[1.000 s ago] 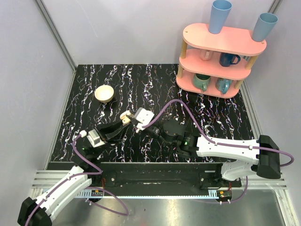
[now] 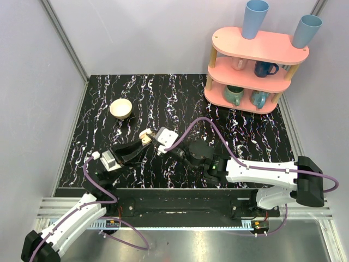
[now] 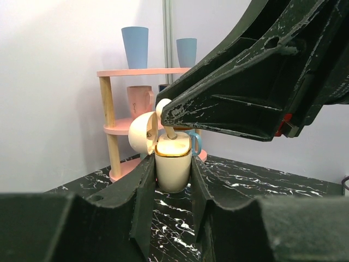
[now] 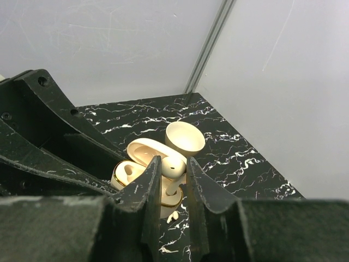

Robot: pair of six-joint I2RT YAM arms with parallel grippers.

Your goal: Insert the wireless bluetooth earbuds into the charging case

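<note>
The cream charging case (image 3: pixel 172 169), lid open, is held upright between the fingers of my left gripper, above the counter. My right gripper is shut on a cream earbud (image 4: pixel 172 166), whose stem points down into the case's opening; how deep it sits is unclear. The case's other cavity, at left in the right wrist view, looks empty. A small cream piece (image 4: pixel 173 216), probably the other earbud, shows beyond and below the case on the counter.
A cream bowl (image 2: pixel 120 107) stands at back left. A pink three-tier shelf (image 2: pixel 256 49) with cups and mugs stands at back right. The marble counter (image 2: pixel 174 93) is otherwise mostly clear, bordered by walls.
Both arms are almost still over the last second; the right gripper with the earbud has shifted very slightly at most.
</note>
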